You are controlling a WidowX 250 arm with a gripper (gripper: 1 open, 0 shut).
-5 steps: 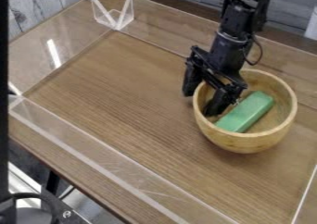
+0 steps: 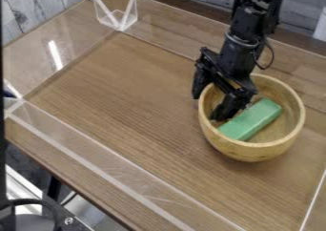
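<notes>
A wooden bowl [image 2: 268, 142] stands at the right of the table, with a green block [image 2: 253, 120] lying inside it. The black arm reaches down from the top right, and its gripper [image 2: 224, 94] is at the bowl's upper left rim, fingers reaching down into the bowl beside the green block. The fingers are dark and partly overlap; the gripper looks open, with nothing clearly between them.
A clear plastic container [image 2: 116, 13] sits at the back left. The wooden table [image 2: 102, 92] is mostly bare to the left and front. Dark cables lie at the bottom left corner.
The bowl has shifted slightly toward the front with the green block in it, and the gripper has moved a little to the right.
</notes>
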